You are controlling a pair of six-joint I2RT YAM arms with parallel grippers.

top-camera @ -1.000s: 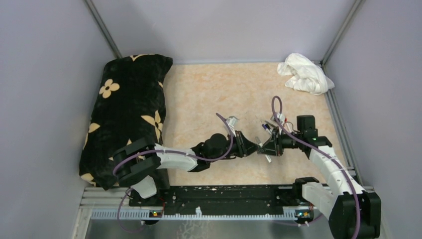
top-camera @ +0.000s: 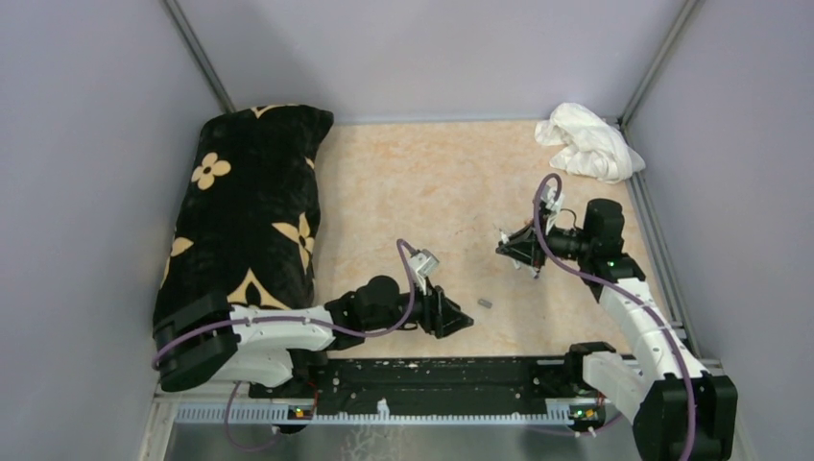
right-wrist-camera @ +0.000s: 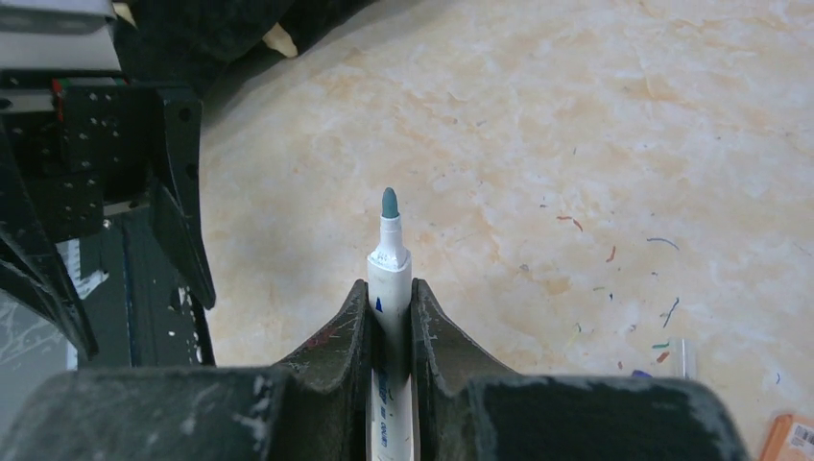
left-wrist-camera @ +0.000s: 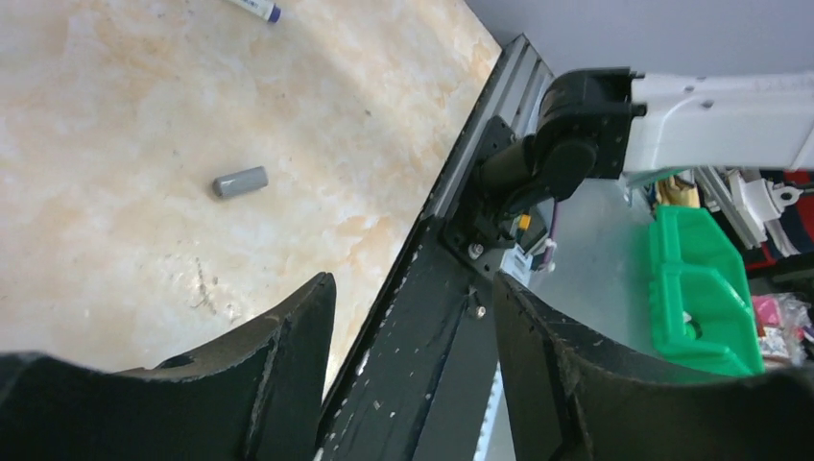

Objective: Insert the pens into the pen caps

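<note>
A white marker with a teal tip (right-wrist-camera: 390, 317) stands upright in my right gripper, which is shut on it; its tip is bare. My left gripper is open with nothing seen between its fingers, down and left of the right one in the top view. A grey cap (left-wrist-camera: 240, 182) lies on the table below it. Another white marker (left-wrist-camera: 251, 8) lies farther off, and more pieces lie near the right arm, partly hidden.
A black patterned cushion (top-camera: 240, 202) fills the left side, and a white cloth (top-camera: 586, 144) lies at the back right. The middle and back of the table (top-camera: 413, 182) are otherwise clear. The table's front edge is close below my left gripper.
My left gripper has moved down and left, away from the right one, and opened. The right gripper has risen toward the back with the marker.
</note>
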